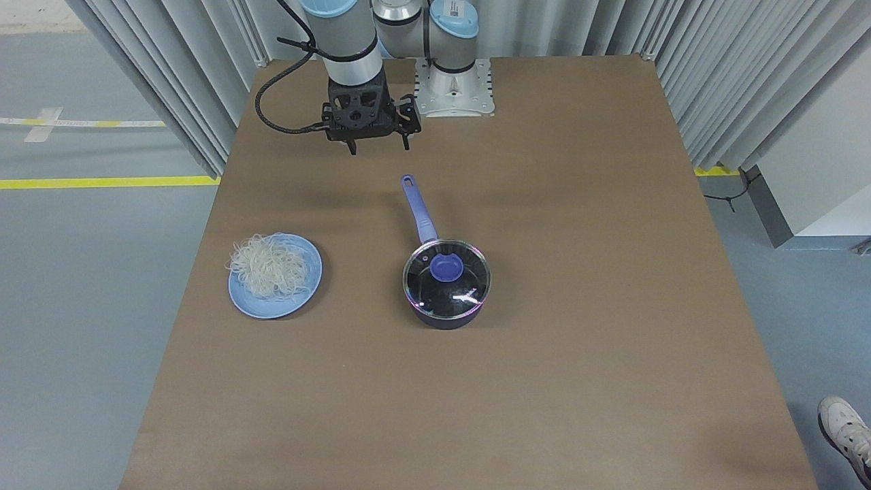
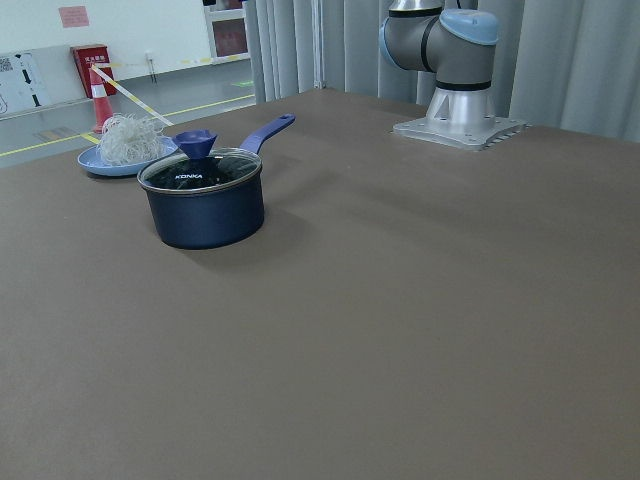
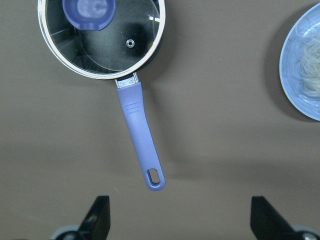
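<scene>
A dark saucepan (image 1: 445, 290) with a glass lid and blue knob stands mid-table, its blue handle (image 1: 417, 204) pointing toward the arm; in the left view it shows a navy body (image 2: 205, 218). A blue plate (image 1: 273, 303) holding white noodles (image 1: 265, 265) lies left of it in the front view. My gripper (image 1: 379, 147) hangs beyond the handle's end at the back of the table. In the wrist view its two black fingers (image 3: 95, 220) are wide open, nothing between them, with the handle (image 3: 140, 130) just ahead.
The table (image 1: 620, 327) is clear on the right and in the front. The robot's base (image 1: 454, 102) sits at the back edge. A shoe (image 1: 845, 433) shows on the floor at lower right.
</scene>
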